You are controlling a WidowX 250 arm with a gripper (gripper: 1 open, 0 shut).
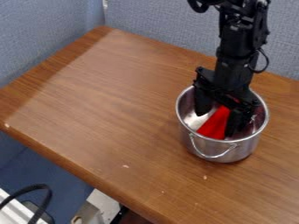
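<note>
A steel pot (214, 150) with a wire handle stands on the right part of the wooden table. Inside it lies a red object (214, 124). My black gripper (222, 112) reaches down from above into the pot over the red object, its fingers open. The red object is partly hidden behind the gripper, and I cannot tell whether the fingers touch it.
The wooden table (105, 96) is bare to the left of the pot. Its near left edge drops to a blue area with some cables and equipment. Grey padded walls stand behind.
</note>
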